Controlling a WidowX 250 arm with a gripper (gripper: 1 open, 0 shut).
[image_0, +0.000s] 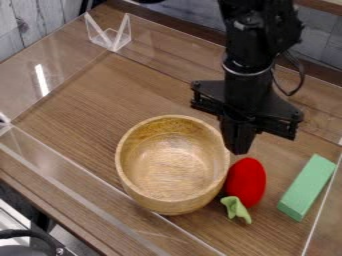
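My black gripper (238, 127) hangs over the middle right of the wooden table, above and behind a red object with a green leafy end (245, 188). It appears shut, and I see nothing held in it. A beige bowl (167, 168) sits to the left of the red object, and a light green block (306, 187) lies to its right.
A small clear plastic stand (110, 32) stands at the back left. The table (94, 90) is otherwise clear at left and behind the bowl. Its edges show at the back and at the lower left.
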